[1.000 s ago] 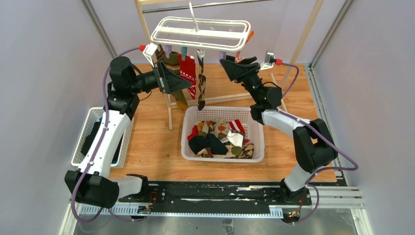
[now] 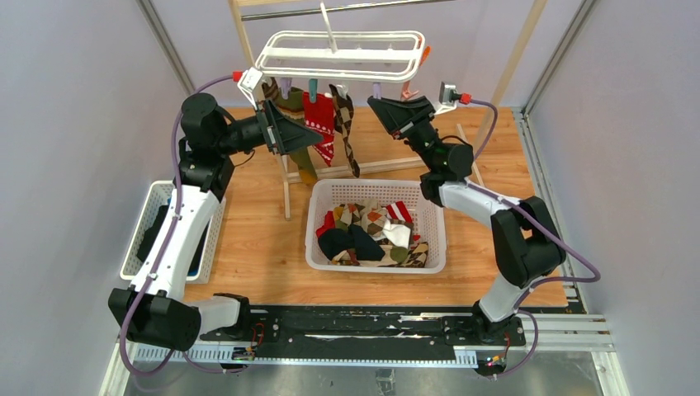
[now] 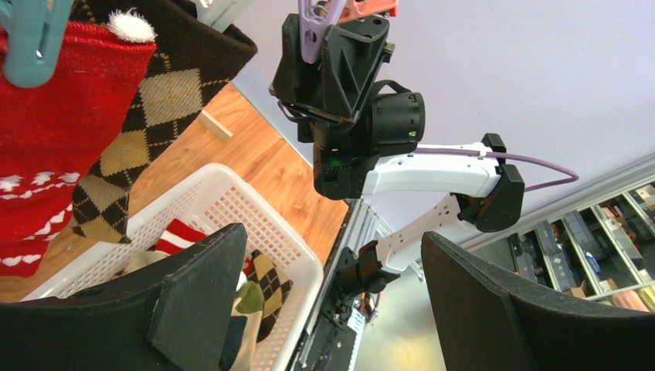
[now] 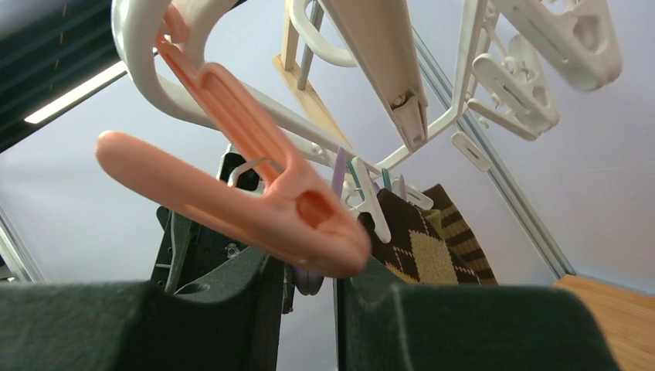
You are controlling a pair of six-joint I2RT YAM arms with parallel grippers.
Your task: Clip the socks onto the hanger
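From the white hanger (image 2: 334, 54) hang a green-brown striped sock (image 2: 290, 102), a red-and-white sock (image 2: 319, 124) and a brown argyle sock (image 2: 345, 132). A blue-green clip (image 3: 35, 46) grips the red one; a white clip (image 4: 372, 205) is at the argyle sock. At the hanger's right end, my right gripper (image 2: 380, 104) is shut on a lilac clip (image 3: 313, 32), which stays attached to the hanger and has no sock visible in it. An orange clip (image 4: 239, 178) dangles beside that gripper. My left gripper (image 2: 299, 136) stands open and empty before the hung socks.
Below, a white basket (image 2: 312, 239) contains a heap of mixed socks. Another white basket (image 2: 132, 256) with dark items stands at the left, behind the left arm. A wooden frame (image 2: 520, 49) surrounds the hanger. Bare floor (image 2: 272, 272) lies around the middle basket.
The argyle sock has swung and turned, now showing wider and tilted. The hanger has shifted slightly right. My right gripper has moved a little; the left arm is nearly still.
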